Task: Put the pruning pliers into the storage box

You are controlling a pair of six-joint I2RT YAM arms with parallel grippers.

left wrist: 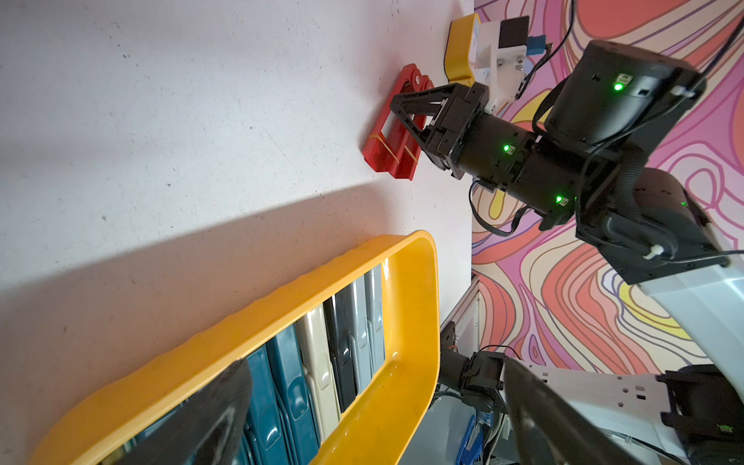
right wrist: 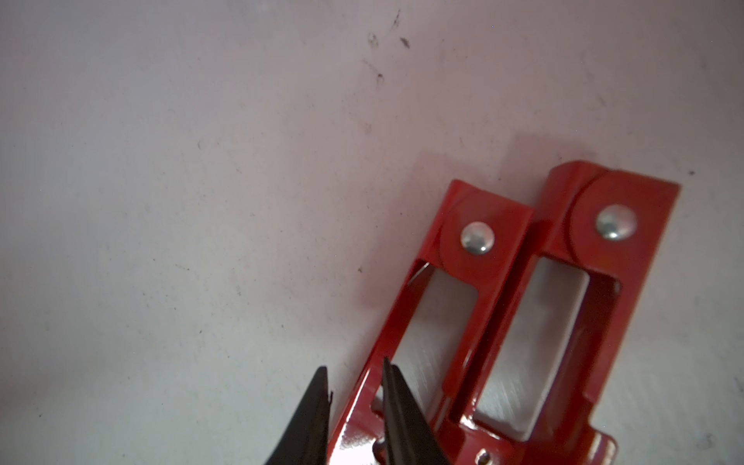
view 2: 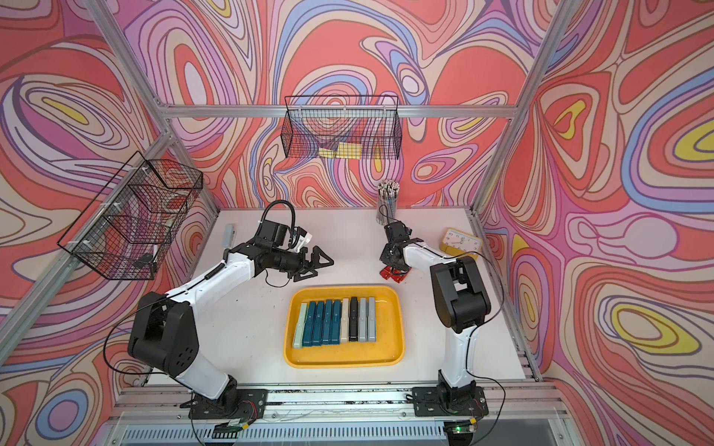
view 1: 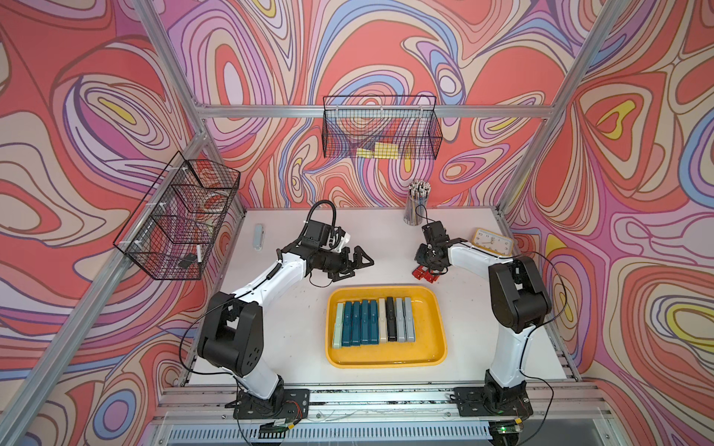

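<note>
Two red pliers-like tools lie side by side on the white table, just beyond the yellow storage box. In the right wrist view, my right gripper is partly open, its narrow gap at the near tool's left side rail. One finger shows left of that rail, the other over the tool's cut-out; whether either touches it I cannot tell. The tools' lower ends fall outside that view. My left gripper stands open and empty above the table behind the box. Slim blue, black, cream and grey pieces stand in a row inside the box.
Free floor shows at the box's right end and along its front. A holder of thin sticks stands behind my right gripper, and a yellow-framed clock lies to its right. A grey piece lies at back left.
</note>
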